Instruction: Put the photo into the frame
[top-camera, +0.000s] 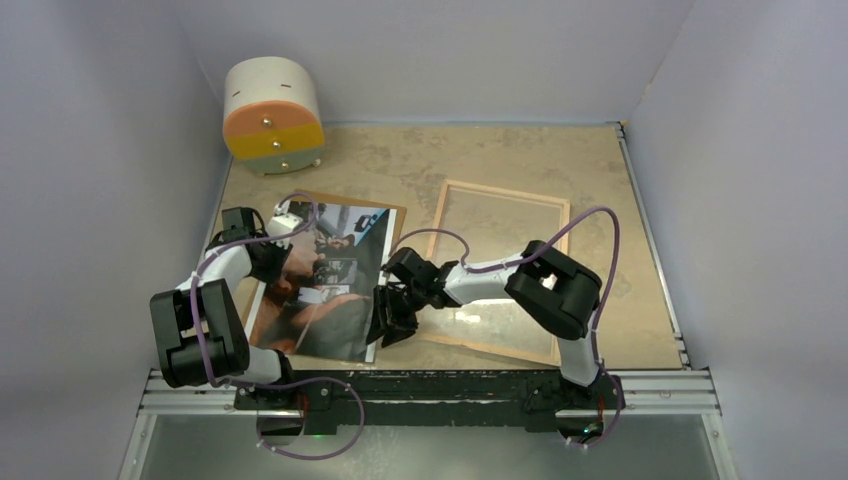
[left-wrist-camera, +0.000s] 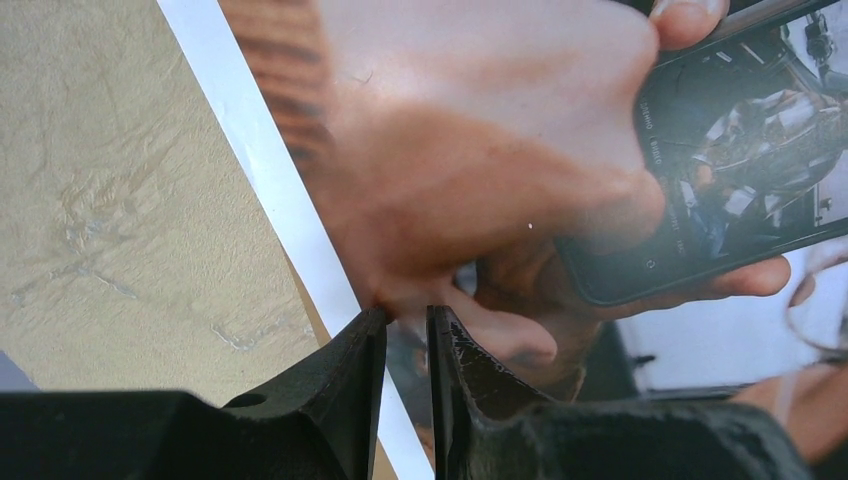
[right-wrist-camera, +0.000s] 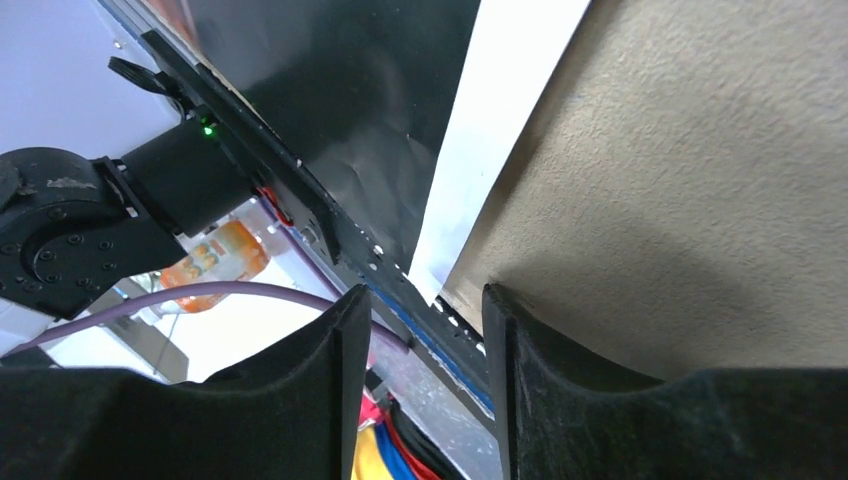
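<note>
The photo, a large print with white side borders, lies flat on a thin brown board on the left half of the table. To its right is the pale wooden frame with a clear pane, partly covered by my right arm. My left gripper is over the photo's left border, its fingers apart by a narrow gap. At the photo's near right corner, my right gripper stands open, the white corner showing between its fingertips. Whether either gripper touches the print, I cannot tell.
A small rounded drawer cabinet stands at the back left. Bare table stretches along the back and the right side. A black rail runs along the front edge, close to the photo's near end.
</note>
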